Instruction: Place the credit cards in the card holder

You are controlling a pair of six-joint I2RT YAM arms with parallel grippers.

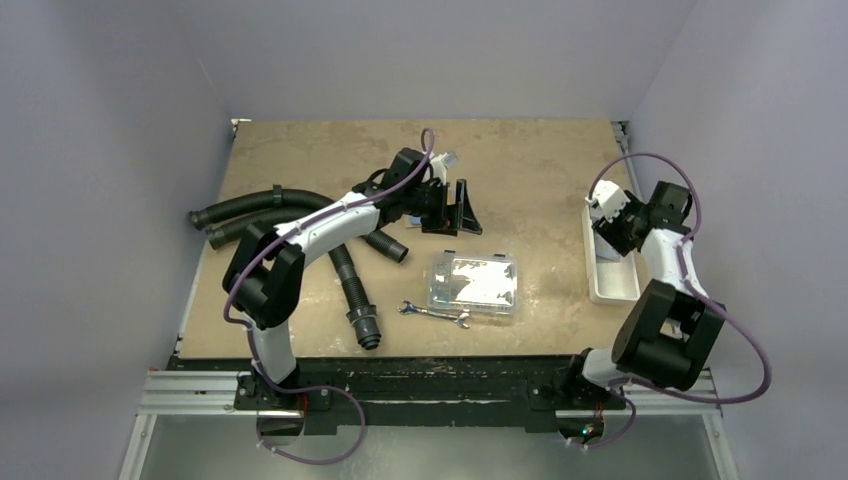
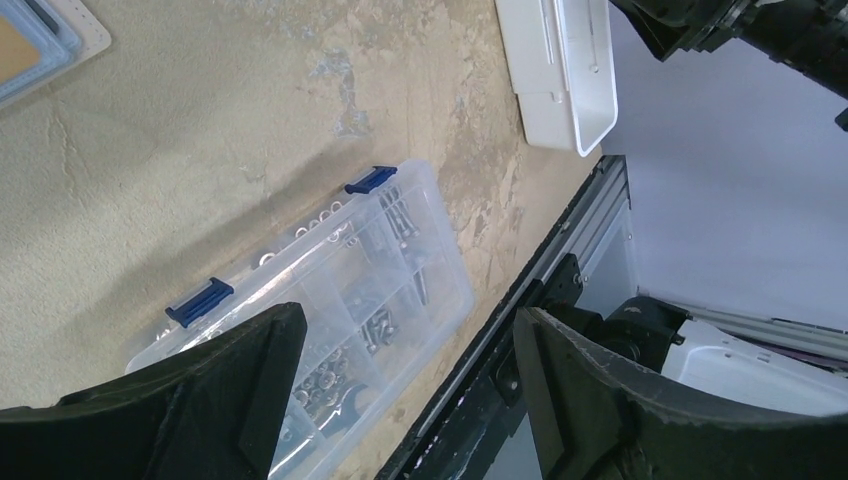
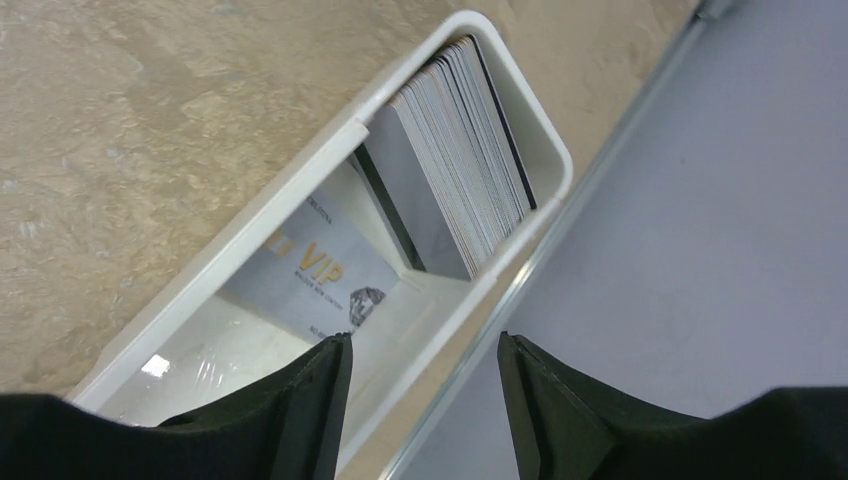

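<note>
A long white box [image 1: 591, 272] stands at the right edge of the table. Inside it, a row of cards [image 3: 455, 150] leans upright at one end, and a single grey card with gold VIP lettering [image 3: 330, 270] lies on its floor. My right gripper is over the box with its fingers apart, nothing visible between them. Left of centre, my left gripper is open and empty above the table. A flat blue-edged object [image 2: 62, 42] shows partly at the corner of the left wrist view; whether it is the card holder I cannot tell.
A clear parts case with blue latches [image 1: 472, 282] lies mid-table, a wrench [image 1: 433, 314] in front of it. Black hoses [image 1: 345, 275] spread over the left side. The right wall is close to the white box. Bare table lies between the case and the box.
</note>
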